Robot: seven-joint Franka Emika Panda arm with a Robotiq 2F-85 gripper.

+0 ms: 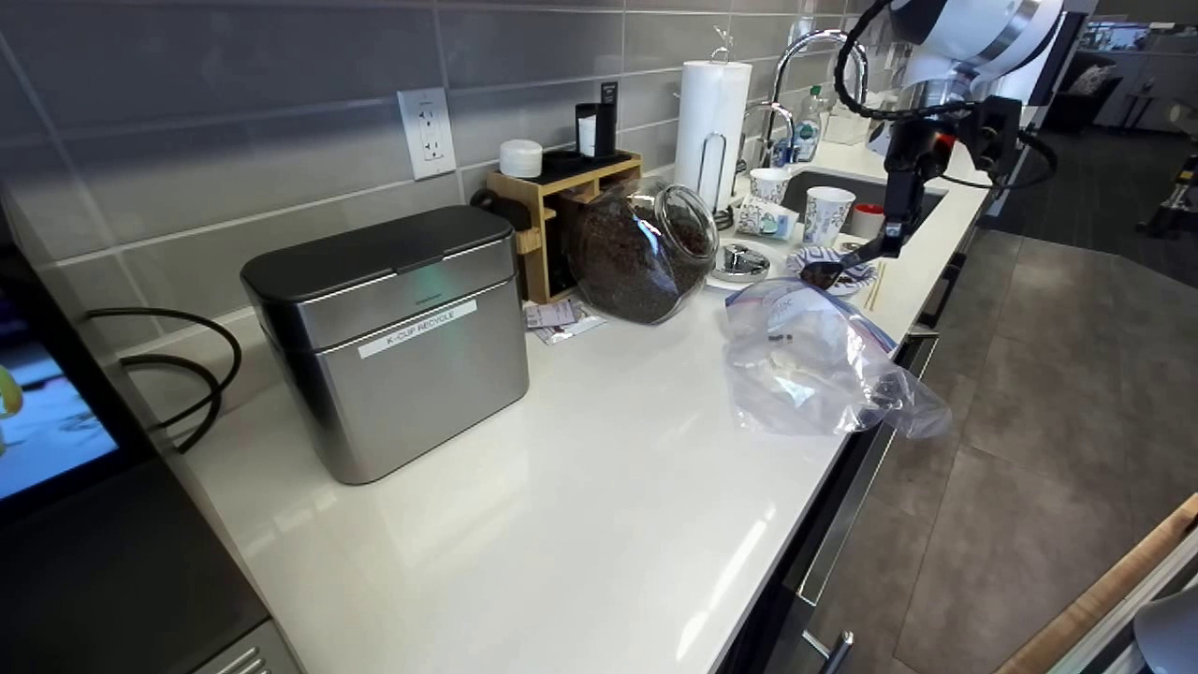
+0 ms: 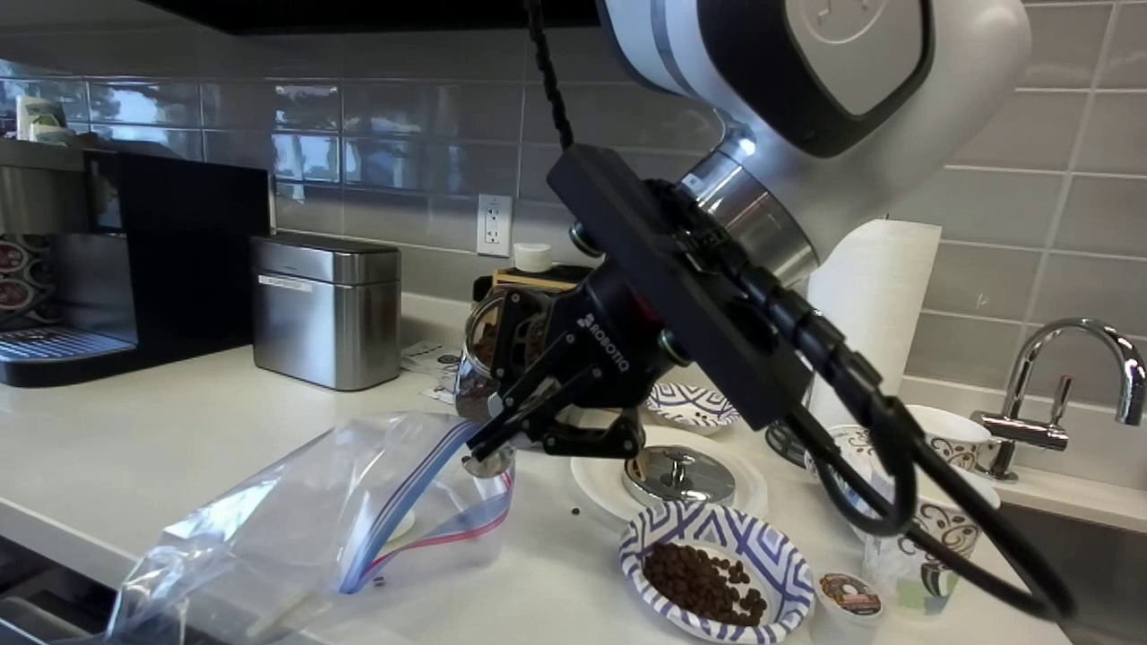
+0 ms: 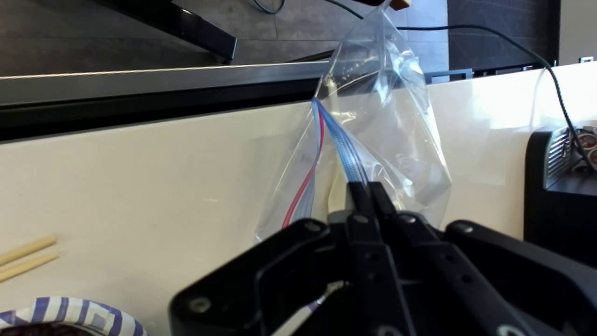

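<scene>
My gripper is shut; what lies between its fingertips cannot be made out. In the second exterior view its fingers overlap the mouth of a clear zip bag, with a small rounded, shiny thing just below the tips. Whether the tips touch the bag is unclear. The bag lies open-mouthed by the counter's front edge, its blue and pink seals parted and a pale elongated thing showing through it. A patterned paper bowl holds coffee beans.
A glass jar of beans lies tilted near the wall. A metal lid, paper cups and two wooden sticks lie around the bowl. The counter before the steel bin is clear.
</scene>
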